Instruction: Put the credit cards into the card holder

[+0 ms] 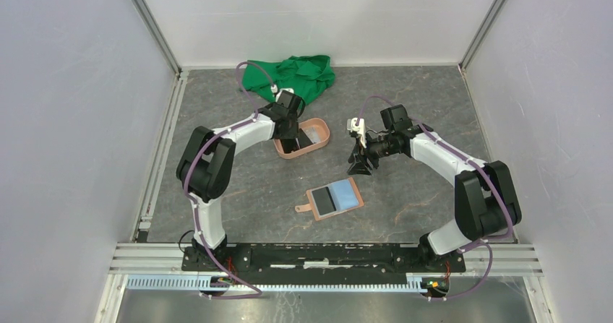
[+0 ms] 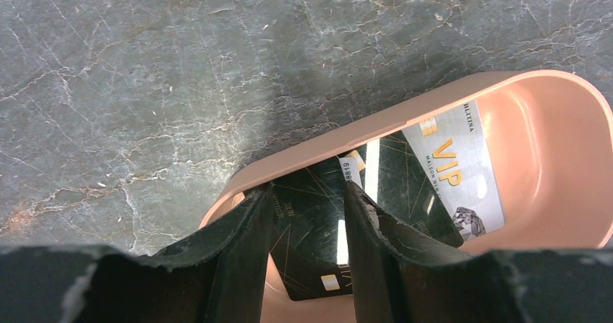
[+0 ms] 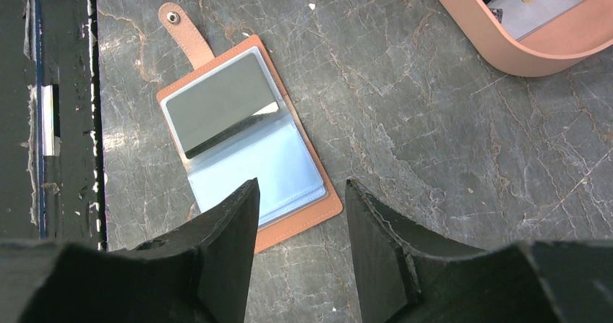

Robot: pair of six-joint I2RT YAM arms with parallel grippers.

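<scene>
A pink oval tray point(image 1: 320, 129) holds several cards: dark ones point(image 2: 303, 236) and a silver VIP card point(image 2: 452, 164). My left gripper hovers at the tray, fingertips part open over the dark cards; whether anything is between them is unclear. The open card holder point(image 1: 335, 199), tan with a dark and a light blue side, lies on the table front. My right gripper stands open above and behind the holder, nothing between its fingers.
A green cloth point(image 1: 303, 74) lies at the back behind the tray. The grey table is clear at the back right and front left. White walls enclose both sides.
</scene>
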